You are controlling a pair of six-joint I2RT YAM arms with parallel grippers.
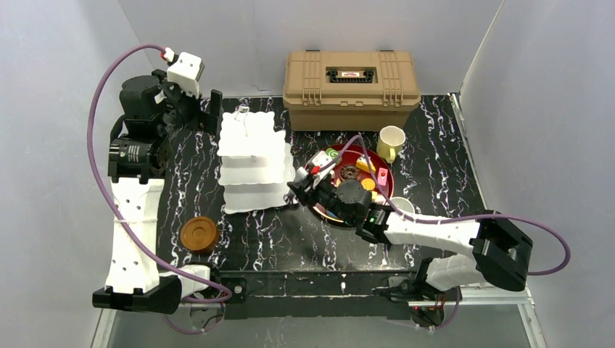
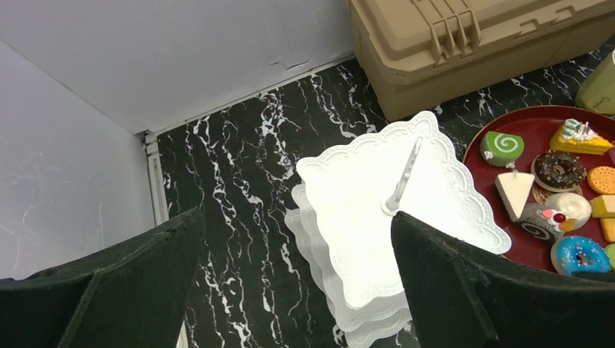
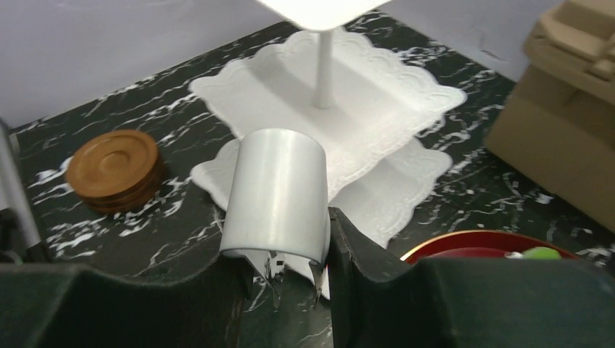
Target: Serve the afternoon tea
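Note:
The white three-tier stand (image 1: 252, 196) stands centre-left, scalloped tiers (image 2: 355, 217) seen from above in the left wrist view. My left gripper (image 1: 212, 112) hangs open high at its back left, nothing between the fingers. My right gripper (image 1: 296, 187) is at the stand's right side, over the red tray's edge. In the right wrist view a white rounded piece (image 3: 275, 188) sits between or on its fingertips, in front of the lower tiers; what it is cannot be told. The red tray (image 2: 482, 174) holds several toy cakes and biscuits, partly hidden under the right arm in the top view.
A stack of brown coasters (image 1: 199, 233) lies front left. A tan case (image 1: 352, 98) stands at the back. A pale yellow mug (image 1: 390, 141) is right of the tray, a second cup (image 1: 402, 205) behind the right arm. Front centre of the table is clear.

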